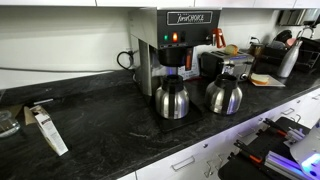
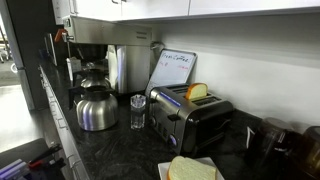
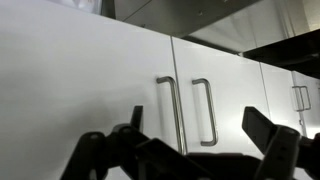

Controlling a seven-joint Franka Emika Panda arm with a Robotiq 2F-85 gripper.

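Note:
My gripper is open in the wrist view, with nothing between its fingers; white cabinet doors with metal handles (image 3: 179, 115) show beyond it. Part of my arm (image 1: 306, 150) is at the lower right of exterior view 1, in front of the counter. A coffee maker (image 1: 183, 20) stands against the wall with a steel carafe (image 1: 172, 100) under it. A second steel carafe (image 1: 223, 97) is on the counter to its right. Beyond that is the toaster (image 2: 190, 115), with a bread slice (image 2: 196, 92) in a slot. More bread (image 2: 190, 169) lies on a white plate near it.
A clear glass (image 2: 138, 110) stands between carafe and toaster. An opened box (image 1: 48, 130) and a glass jar (image 1: 8, 123) are at the counter's left end. The dark counter (image 1: 105, 125) left of the coffee maker is mostly bare. Upper cabinets overhang the back.

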